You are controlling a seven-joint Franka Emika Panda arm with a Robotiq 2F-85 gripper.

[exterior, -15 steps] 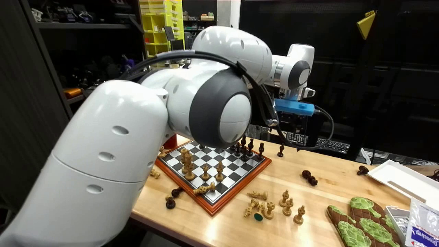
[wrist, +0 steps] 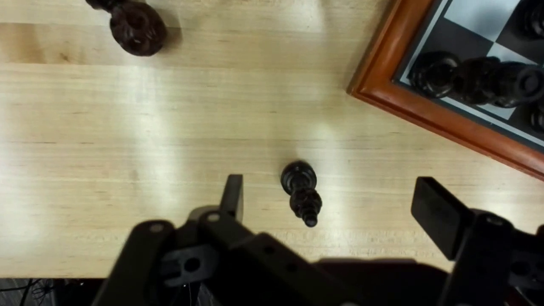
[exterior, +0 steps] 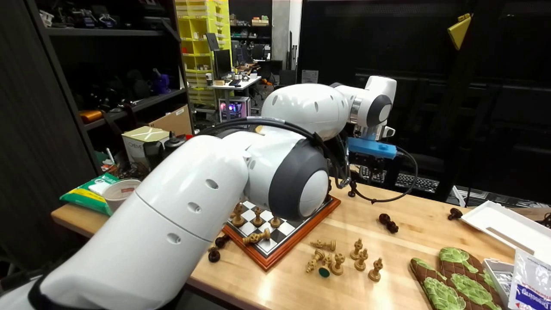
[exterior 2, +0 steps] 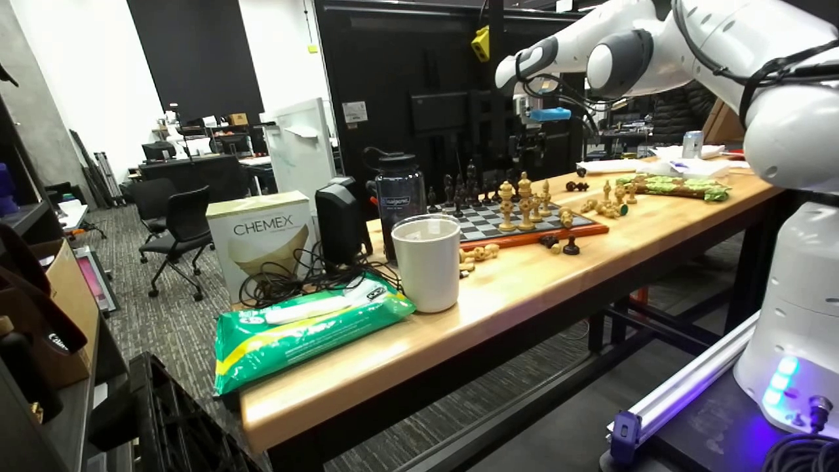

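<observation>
A dark chess piece (wrist: 301,186) stands upright on the bare wood in the wrist view, just off the board's corner. My gripper is open above it, its fingers wide apart on either side; the piece is nearer the left finger (wrist: 233,196) and touches neither. In exterior view 1 the same dark piece (exterior: 352,189) shows close beside the hanging cable. The chessboard (exterior: 276,250) with its red-brown frame is partly hidden by my arm. Dark pieces stand near its corner (wrist: 375,84).
A dark piece (exterior: 388,223) lies on the table, and several light pieces (exterior: 338,263) stand or lie in front of the board. A leafy oven mitt (exterior: 459,281) and white tray (exterior: 511,227) are at the right. The table's far edge is close to my gripper.
My arm has come down, lowering the gripper toward the table near the standing dark piece. The arm now covers more of the board. The loose pieces in sight have not moved.
</observation>
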